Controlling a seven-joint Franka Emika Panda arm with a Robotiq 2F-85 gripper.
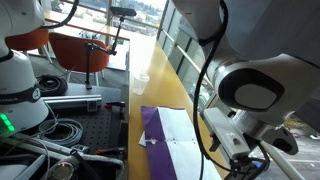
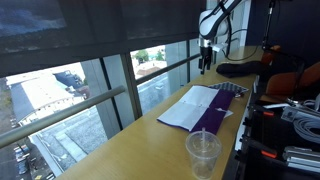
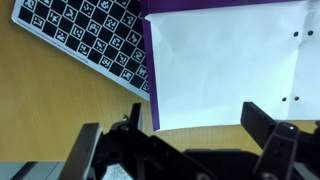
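Observation:
My gripper stands open in the wrist view, its dark fingers wide apart with nothing held between them. Below it lies a white sheet with a purple band along its edge. Exterior view 1 shows the same white and purple sheet flat on the table, partly covered by the arm at its right end. From the other side, the gripper hangs over the far end of the table, beyond the sheet.
A patterned black-and-white board lies beside the sheet. A clear plastic cup stands at the table's near end in exterior view 2. Bare wooden tabletop extends left of the cup. Windows line one side.

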